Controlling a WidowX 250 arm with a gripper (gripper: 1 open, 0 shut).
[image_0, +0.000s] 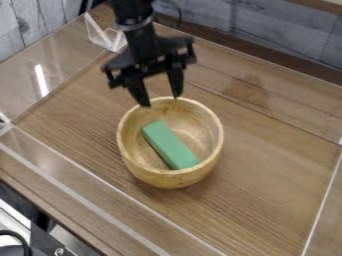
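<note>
A round, pale wooden bowl (203, 170) sits on the wooden table, with a green block (170, 145) lying inside it at a slant. Just above and behind the bowl, my dark gripper (140, 85) hangs with its fingers spread apart, open, with nothing seen held between them. It is outside the bowl's far rim, over its left part.
The wooden table (267, 210) is clear to the right and front. At the upper left lies a clear or white object (100, 35), hard to make out, near the table's edge. A dark cable shows at the lower left corner.
</note>
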